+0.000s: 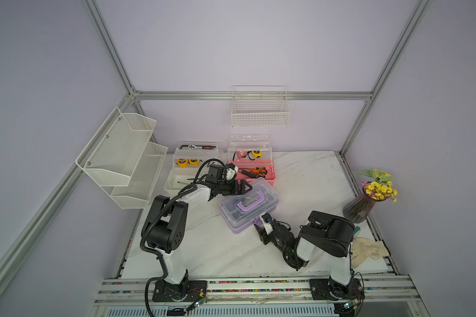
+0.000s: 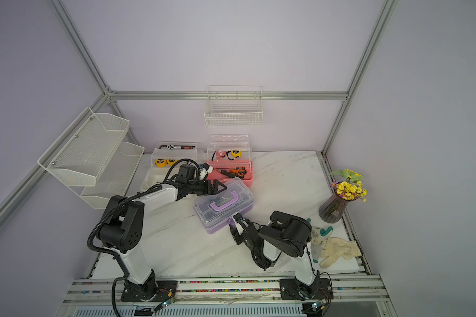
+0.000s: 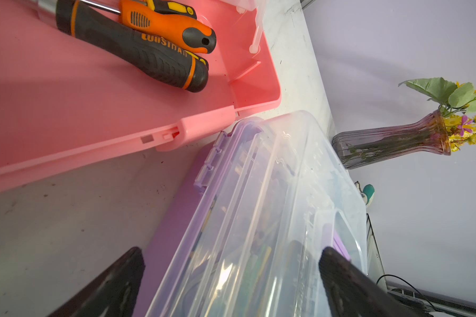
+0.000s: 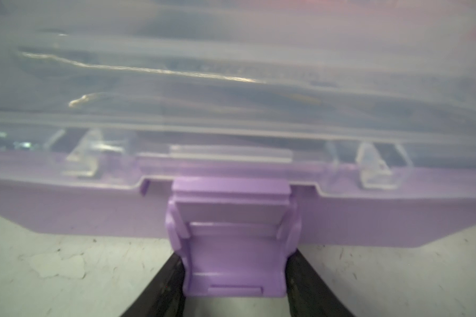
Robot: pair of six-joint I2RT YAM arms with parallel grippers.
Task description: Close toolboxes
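Observation:
The purple toolbox [image 1: 232, 220] sits askew mid-table, its clear lid [image 3: 280, 174] down over the base. On its front hangs a purple latch [image 4: 235, 253], swung outward and away from the lid's edge. My right gripper is shut on that latch, one finger at each side. Spread wide over the toolbox's other end, my left gripper is open with the lid below and between its fingers. Behind stand a pink toolbox [image 1: 273, 174] and a white toolbox [image 1: 170, 182], both with their clear lids raised and tools inside.
The pink box's front corner is close to the purple box's back edge. Mesh shelves [image 1: 127, 148] hang at left. A flower vase [image 1: 358, 207] and work gloves [image 2: 338, 251] are at the right. Table space right of the boxes is clear.

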